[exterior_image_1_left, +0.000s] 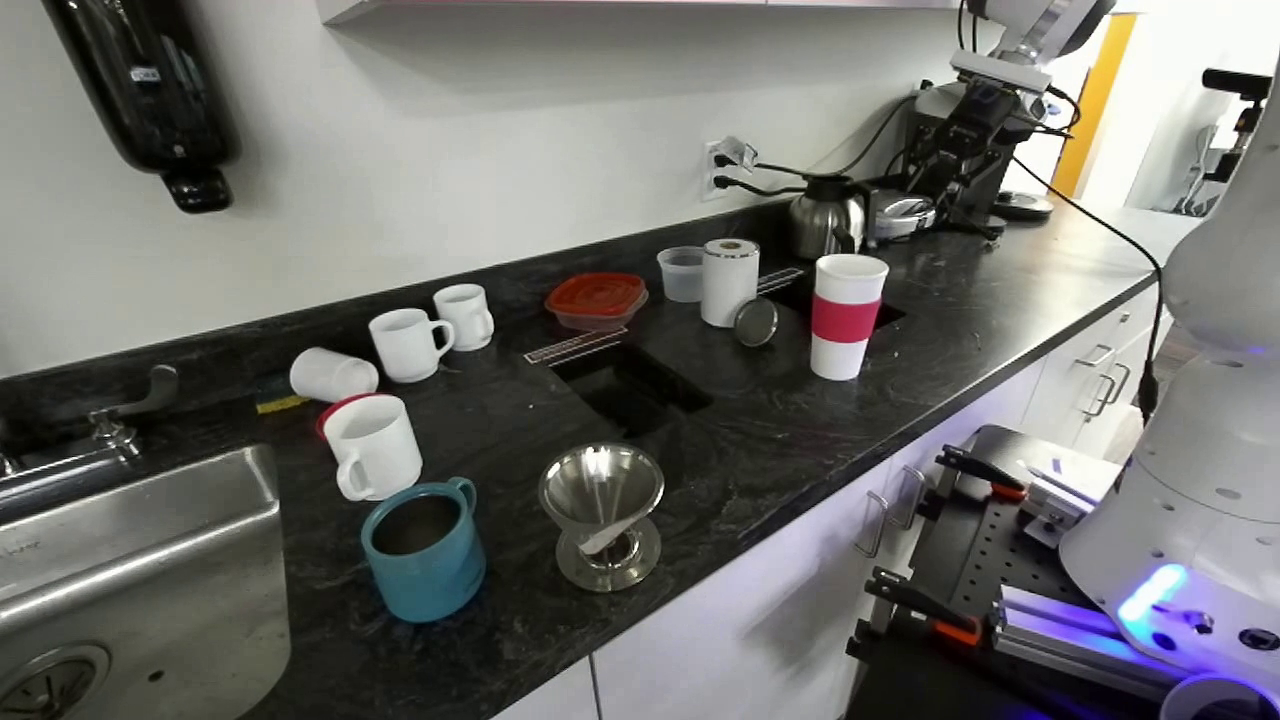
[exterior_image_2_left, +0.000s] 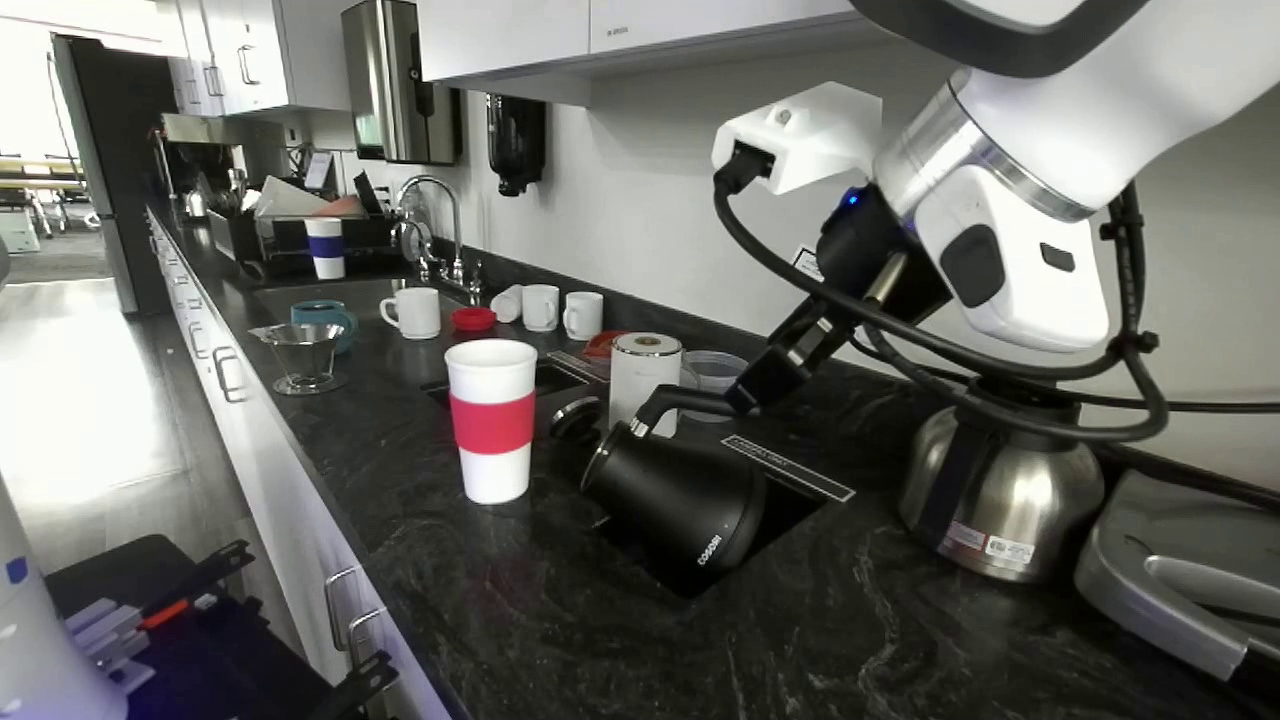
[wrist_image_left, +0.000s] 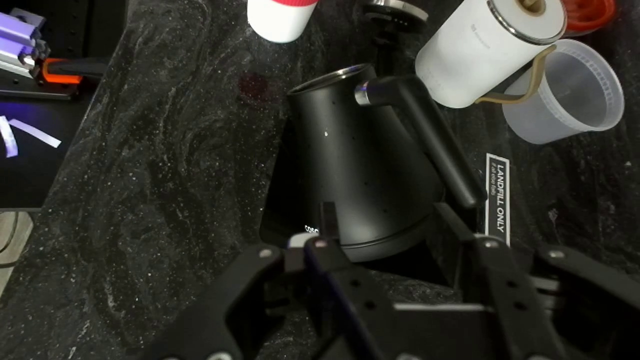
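Note:
A black kettle (exterior_image_2_left: 674, 494) leans tilted at a dark cutout in the counter. Its mouth faces away from my gripper in the wrist view, and its black handle (wrist_image_left: 435, 144) slants back toward the right finger. Open, with nothing held between its fingers, my gripper is above the kettle's base end. In exterior view 2 the fingers (exterior_image_2_left: 768, 378) appear close to the handle's end; whether they touch is unclear. Beyond the kettle's mouth lies a round metal-rimmed lid (wrist_image_left: 396, 13), seen beside the white canister (exterior_image_1_left: 729, 284) in exterior view 1.
A white cup with a red sleeve (exterior_image_2_left: 492, 422) stands close to the kettle. Near the wall are a clear tub (wrist_image_left: 567, 93) and a steel carafe (exterior_image_2_left: 1002, 486). Several mugs and a metal dripper (exterior_image_1_left: 602, 516) sit farther off. Counter toward the front edge is clear.

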